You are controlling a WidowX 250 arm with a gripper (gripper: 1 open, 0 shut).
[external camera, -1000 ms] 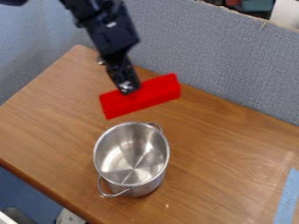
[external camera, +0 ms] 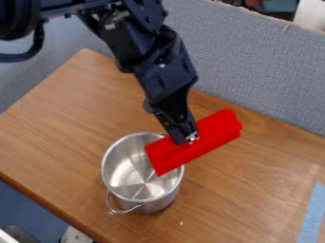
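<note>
My black gripper reaches down from the upper left, holding a flat red rectangular block at its middle. The block is tilted, over the right part of the rim of a steel pot with wire handles. The fingertips are small and mostly hidden against the block.
The wooden table is clear to the left and right of the pot. A grey padded wall stands behind, and a light blue strip lies at the right edge.
The gripper has come forward and to the right with the red block, from behind the pot to over it. The pot has not moved.
</note>
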